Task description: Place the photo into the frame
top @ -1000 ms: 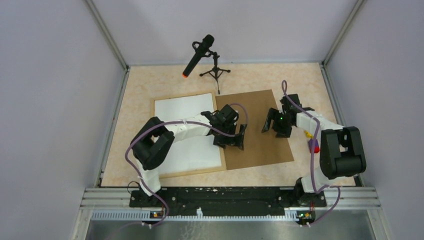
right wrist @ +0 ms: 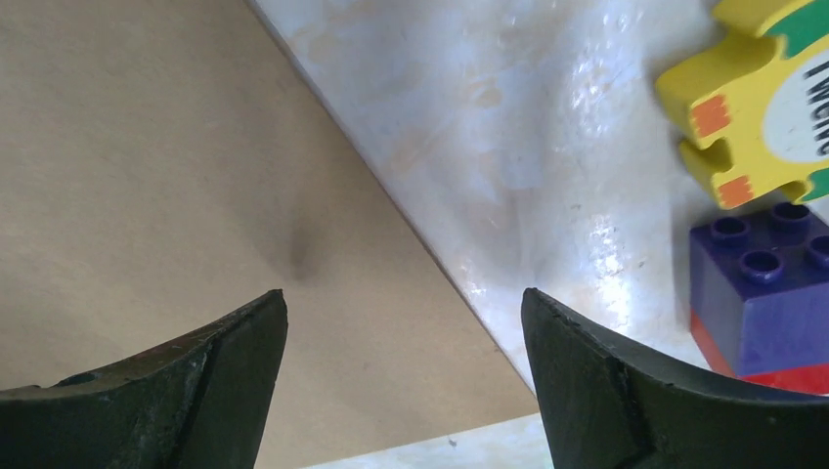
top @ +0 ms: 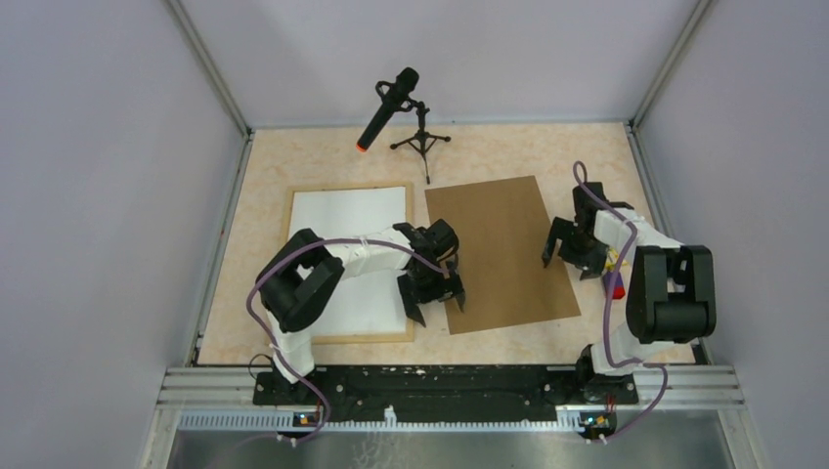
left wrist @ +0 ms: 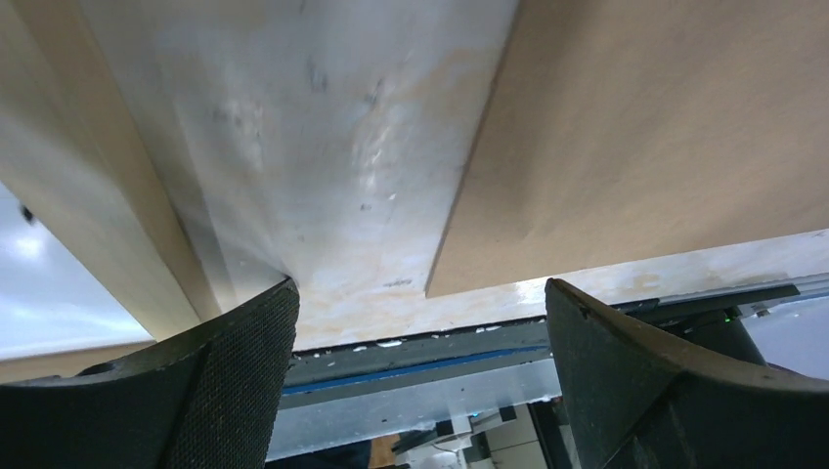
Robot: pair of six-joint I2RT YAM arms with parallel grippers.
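Observation:
A light wooden frame [top: 411,195] with a white inside [top: 342,215] lies on the left of the table. To its right lies a flat brown board [top: 499,244], slightly turned, with a strip of bare table between the two. No picture shows on either, so I cannot tell where the photo is. My left gripper is open over that strip, the frame's wooden edge [left wrist: 127,176] on one side and the board's corner [left wrist: 469,264] on the other. Over the board's right edge, my right gripper stands part open, nothing between its fingers.
A purple and red brick [right wrist: 758,293] and a yellow toy piece [right wrist: 763,107] lie right of the board. A black microphone [top: 388,107] on a small tripod [top: 421,137] stands at the back. The table's front edge is close to the board.
The frame has slid left, straightened and parted from the board, which shifted slightly right. My left gripper has moved left and toward the table's front. My right gripper moved right to the board's edge.

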